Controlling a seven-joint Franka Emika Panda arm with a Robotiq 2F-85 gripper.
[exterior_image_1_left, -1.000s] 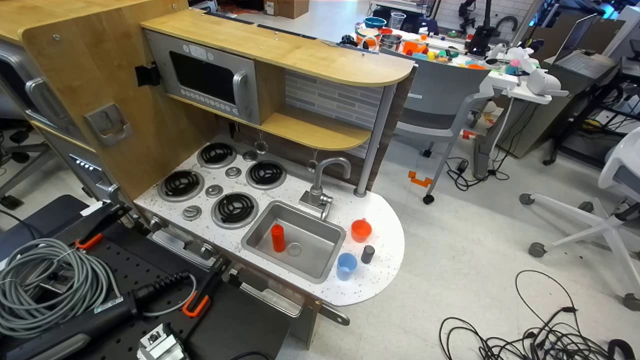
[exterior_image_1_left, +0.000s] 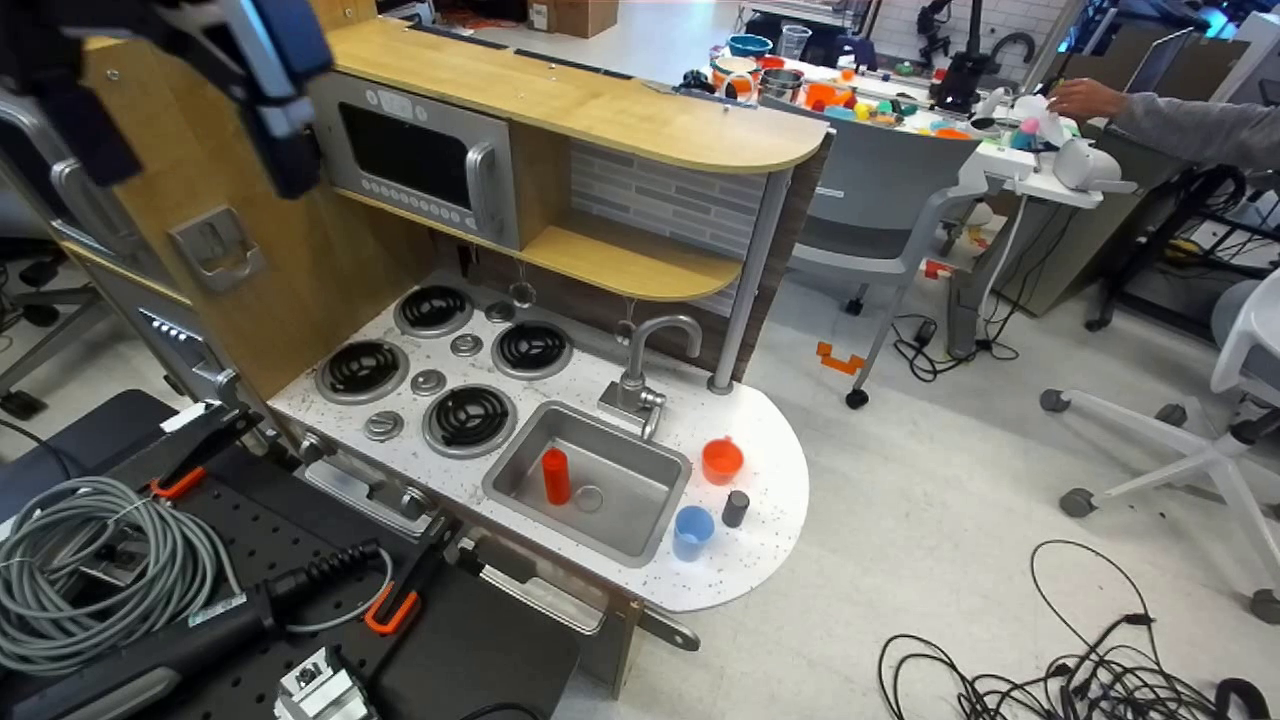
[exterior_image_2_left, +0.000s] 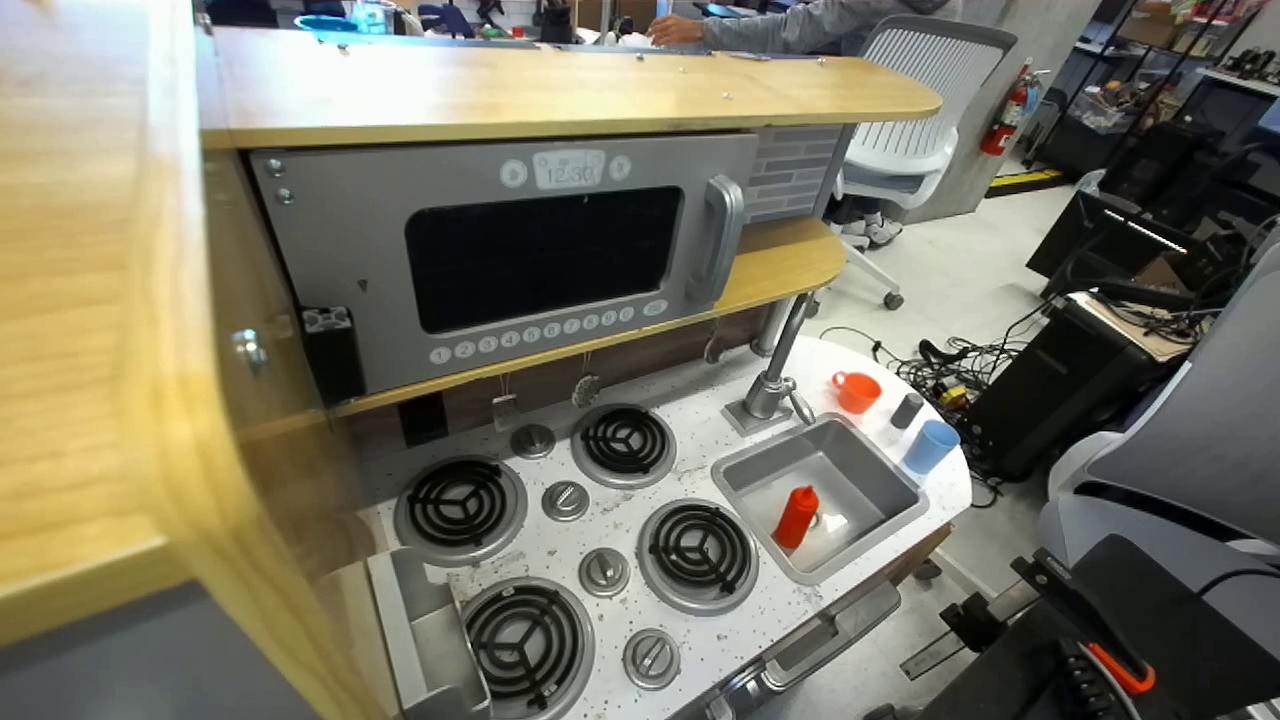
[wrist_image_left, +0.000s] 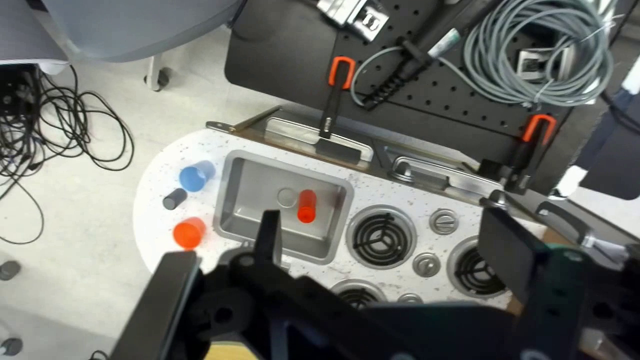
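High at the upper left of exterior view 1 hangs my gripper (exterior_image_1_left: 198, 174), blurred, its dark fingers (exterior_image_1_left: 292, 156) spread well apart. The wrist view shows it open too, the sink and stove visible far below and nothing held. A red bottle (exterior_image_2_left: 795, 518) stands in the grey sink (exterior_image_2_left: 877, 534). On the white counter right of the sink, in exterior view 1, are an orange-red cup (exterior_image_1_left: 722, 460), a small dark grey cylinder (exterior_image_1_left: 735, 509) and a blue cup (exterior_image_1_left: 692, 535). No gripper shows in exterior view 2.
The faucet (exterior_image_1_left: 636, 382) rises behind the sink. Several black burners (exterior_image_2_left: 698, 546) and knobs fill the counter's left part. Above them hangs a closed microwave (exterior_image_2_left: 546, 258) under a wooden shelf. A black cart (exterior_image_1_left: 480, 648) with coiled cable stands close in front.
My gripper has come into exterior view 1 at the upper left; it was out of sight before. The sink and counter items have stayed put. A person's arm now reaches in at the far right.
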